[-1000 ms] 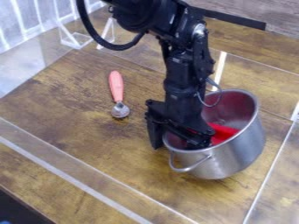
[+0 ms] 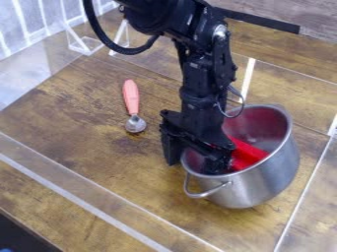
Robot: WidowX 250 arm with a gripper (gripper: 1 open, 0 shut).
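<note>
My black gripper (image 2: 211, 156) reaches down over the left side of a steel pot (image 2: 263, 177), its fingertips low inside or at the rim; their exact state is hard to make out against the dark body. Inside the pot lies a red object (image 2: 246, 156), partly hidden by my gripper. A pink-handled utensil (image 2: 130, 98) with a metal head lies on the wooden table left of the arm.
The wooden table (image 2: 66, 138) is otherwise clear at the left and front. A white railing (image 2: 33, 20) stands at the top left, and a pale seam runs along the table's right side.
The gripper has shifted very slightly over the pot, and a little more of the red object shows. The pot and utensil stay about where they were.
</note>
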